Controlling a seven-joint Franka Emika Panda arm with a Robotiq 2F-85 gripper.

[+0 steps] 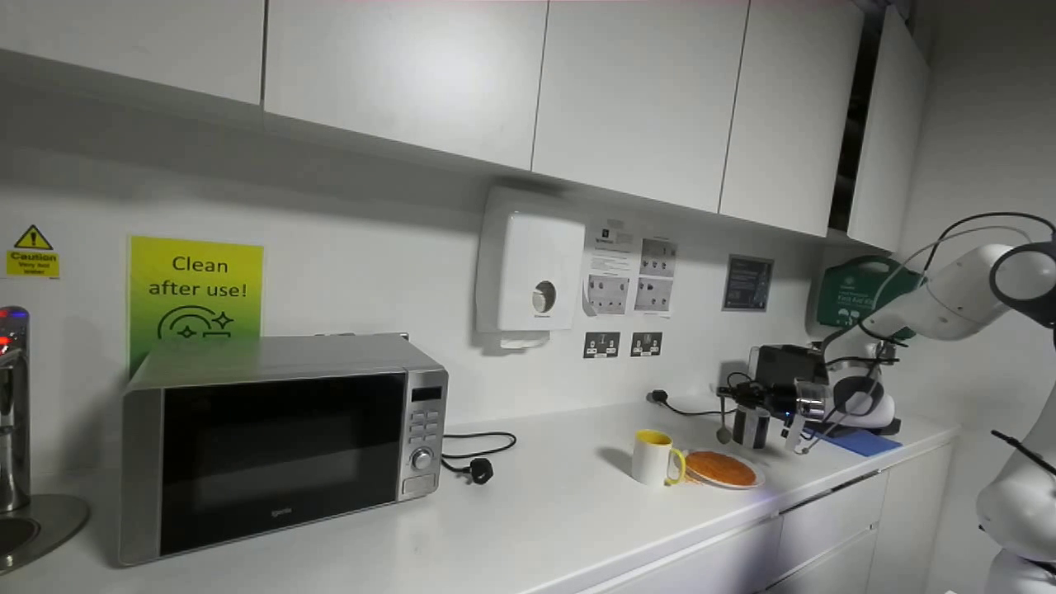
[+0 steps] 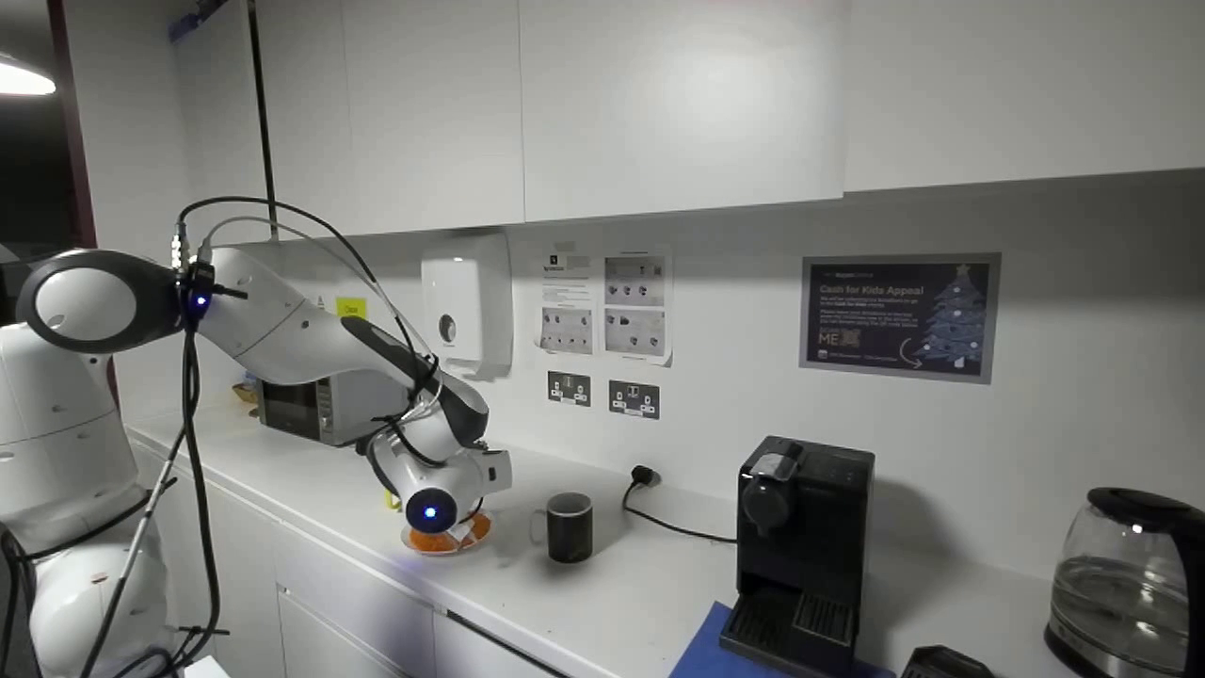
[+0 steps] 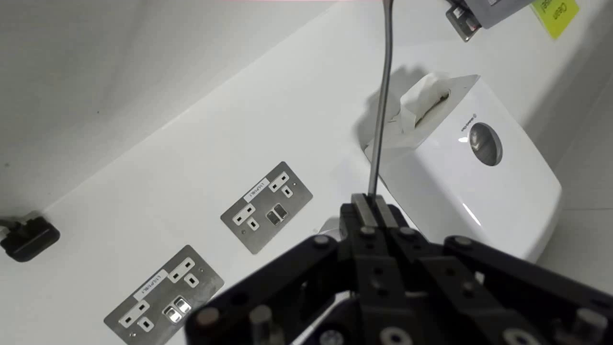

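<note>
A thin metal spoon [image 3: 383, 97] is pinched between the fingertips of my shut gripper, its handle running up out of the wrist view. In exterior view 1 the gripper [image 1: 725, 392] points left, and the spoon's rounded end [image 1: 723, 435] hangs below it, above the far side of the plate as seen there. On the white plate [image 1: 739, 486] lies a flat layer of orange material [image 1: 719, 466]. A white mug [image 1: 650, 460] with a yellow inside and handle stands left of the plate. The arm's wrist hides the gripper in exterior view 2.
A dark mug [image 2: 570, 529] stands right of the plate in exterior view 2, with a black coffee machine [image 2: 804, 542] and a glass kettle [image 2: 1118, 588] farther right. A microwave [image 1: 287, 445] occupies the left; the counter [image 1: 544, 495] between it and the white mug is mostly clear.
</note>
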